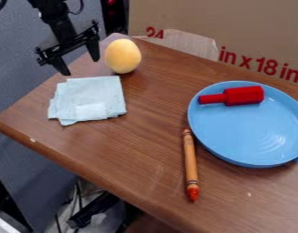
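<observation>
My black gripper [78, 62] is at the upper left, above the table's back-left edge, with its fingers open and nothing visible between them. A light blue folded cloth [87, 99] lies below it on the wooden table. A yellow rounded object [123, 55] sits just right of the gripper. On the right, a blue plate [249, 136] holds a red cylinder with a narrow handle [241, 96]. An orange crayon [190, 167] lies left of the plate.
A cardboard box [236, 36] stands along the back. The middle and front left of the wooden table [115, 155] are bare. The table's left edge drops away to the floor.
</observation>
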